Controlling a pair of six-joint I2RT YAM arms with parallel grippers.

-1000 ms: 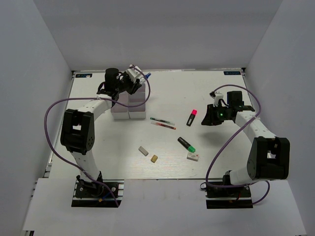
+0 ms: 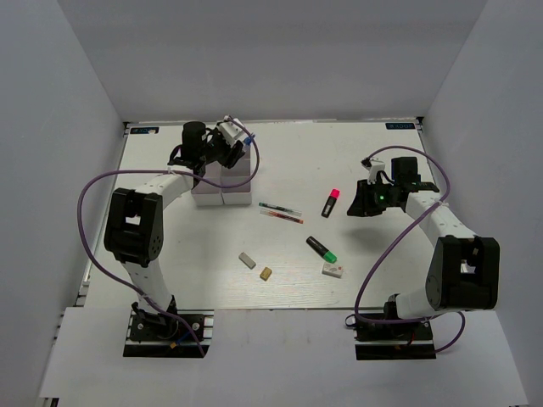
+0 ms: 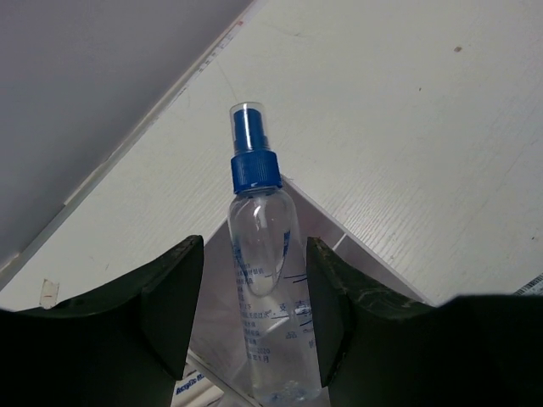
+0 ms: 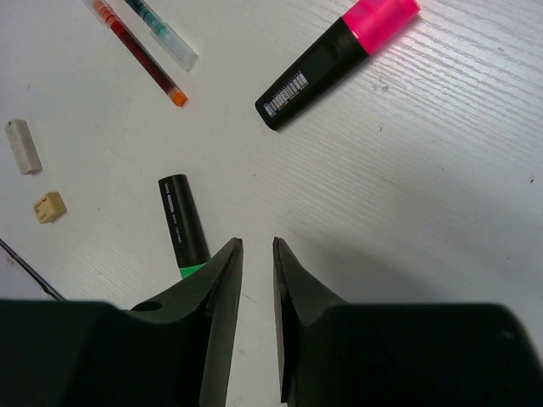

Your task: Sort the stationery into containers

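My left gripper is over the white divided container at the back left, part open around a clear spray bottle with a blue cap, which is partly inside a compartment. My right gripper hangs over the table at right, slightly open with nothing between its fingers. On the table lie a pink-capped highlighter, a green-capped highlighter, two pens, a grey eraser, a tan small block and a white item.
The middle back of the table is clear, as is the area left of the container. Purple cables loop over both arms.
The left gripper and the bottle have moved slightly toward the front of the table over the container. The right arm appears still.
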